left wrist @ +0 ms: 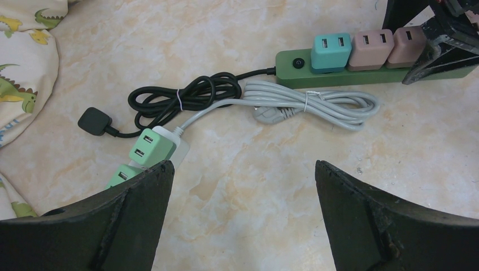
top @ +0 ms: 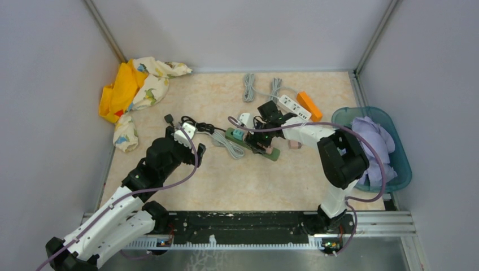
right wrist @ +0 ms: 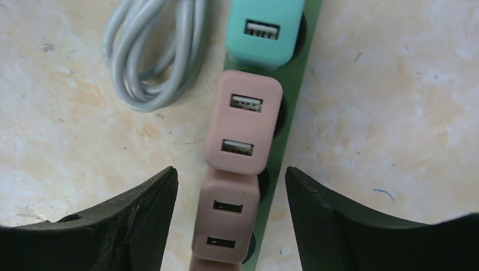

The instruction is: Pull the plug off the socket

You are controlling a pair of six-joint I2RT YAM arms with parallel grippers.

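A green power strip [left wrist: 361,77] carries a teal plug [left wrist: 331,52] at its cable end and a row of pink plugs beside it. In the right wrist view my right gripper is open, its fingers apart on both sides of the strip. Between and just below the fingertip line is one pink plug [right wrist: 227,217]; the neighbouring pink plug [right wrist: 244,121] and the teal plug [right wrist: 264,34] lie beyond. I see no finger touching a plug there. My left gripper is open and empty, above bare table.
A white strip with green plugs [left wrist: 153,148] lies near my left finger. Black cable [left wrist: 212,93] and grey cable [left wrist: 344,107] are coiled on the table. A teal basket [top: 401,161] stands right, cloth [top: 149,93] far left. The front of the table is clear.
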